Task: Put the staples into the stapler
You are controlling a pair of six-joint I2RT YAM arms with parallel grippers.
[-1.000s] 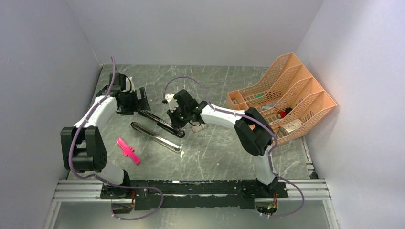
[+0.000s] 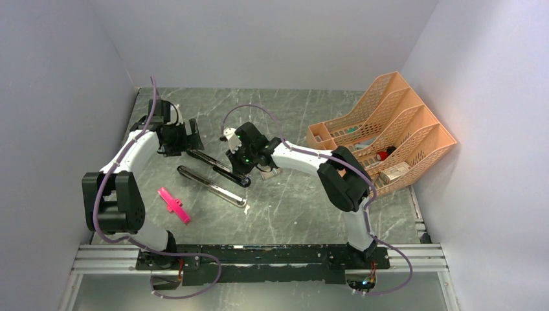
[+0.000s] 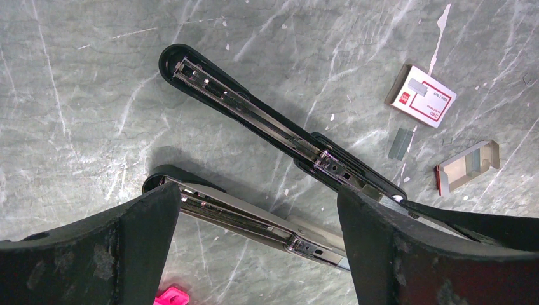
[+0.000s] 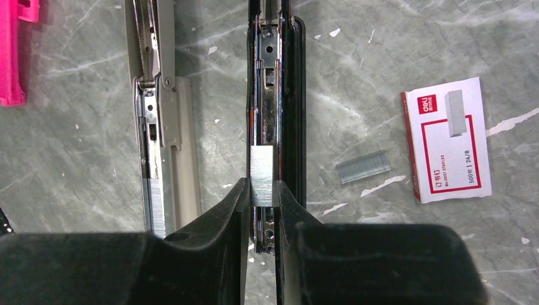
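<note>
The black stapler [image 4: 294, 121] lies opened out flat, its metal channel exposed. A silver staple strip [image 4: 261, 166] sits at that channel, with the fingertips of my right gripper shut on its sides; whether it is fully seated cannot be told. Beside it the opened grey stapler [image 4: 185, 136] holds a staple strip [image 4: 157, 200] in its channel. A pink stapler [image 2: 173, 205] rests nearer the front. My left gripper stands open above the staplers' far-left ends, nothing between its fingers. One loose staple strip [image 4: 363, 167] lies right of the black stapler.
A white staple box [image 4: 449, 143] with a short strip on top lies to the right, and an open box part [image 3: 469, 166] is near it. An orange divided organizer [image 2: 388, 133] occupies the right side. Clear tabletop [image 2: 291, 207] spreads across the front middle.
</note>
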